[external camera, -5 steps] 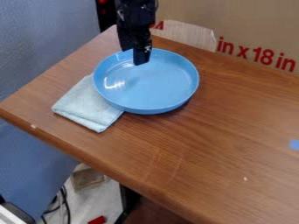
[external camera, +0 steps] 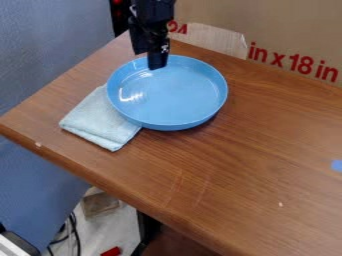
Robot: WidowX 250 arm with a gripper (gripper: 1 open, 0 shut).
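Observation:
A blue round plate [external camera: 171, 98] lies on the wooden table [external camera: 247, 185], in its upper middle part. A pale folded cloth [external camera: 96, 122] lies by the plate's lower left, partly beside or under its edge. My dark gripper [external camera: 156, 56] is at the top, over the plate's back rim. Its fingers are small and dark, and I cannot tell whether they are open or shut.
A cardboard surface with red print [external camera: 287, 60] stands behind the table. The right and front of the table are mostly clear, apart from a small blue patch [external camera: 335, 164] at the right edge. Cables lie below the table's left edge.
My gripper has moved up and slightly back, toward the top of the view, from over the plate's back part. The plate and cloth look unmoved.

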